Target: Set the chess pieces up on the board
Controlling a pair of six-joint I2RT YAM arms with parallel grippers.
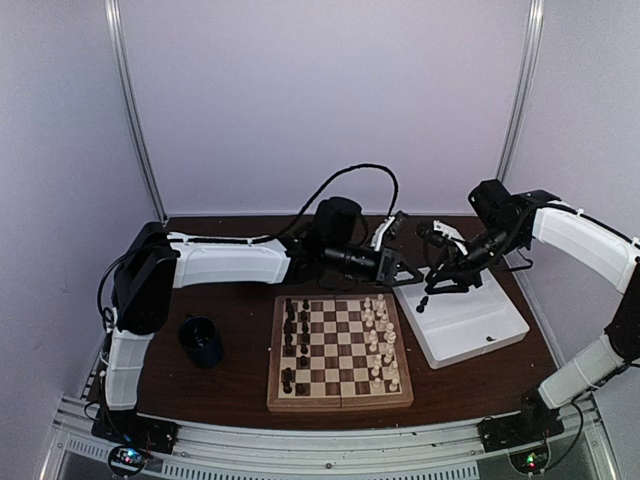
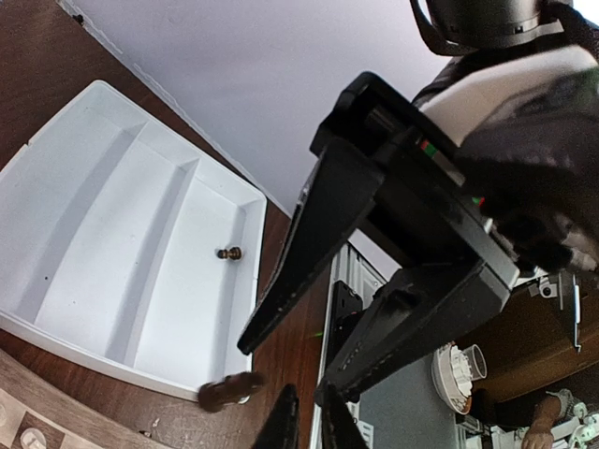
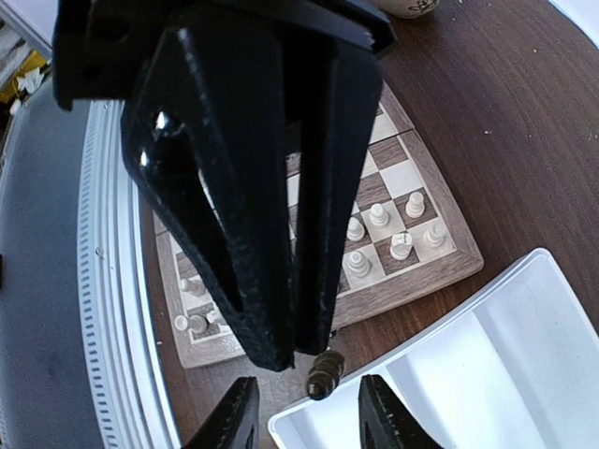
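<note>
A dark chess piece [image 1: 422, 303] hangs in mid-air below the grippers, blurred in the left wrist view [image 2: 227, 391] and under the fingers in the right wrist view [image 3: 324, 374]. My right gripper [image 1: 432, 285] is part open, the piece between or just beyond its fingertips, apparently loose. My left gripper [image 1: 410, 272] is beside it, its fingers close together; whether it holds anything is unclear. Another dark piece [image 2: 227, 253] lies in the white tray [image 1: 460, 340]. The wooden board [image 1: 340, 402] carries dark pieces on its left side and white pieces on its right.
A dark mug [image 1: 200, 342] stands left of the board. The dark tabletop [image 1: 230, 390] is bare around it. Both arms meet over the tray's back left and the board's back right corner.
</note>
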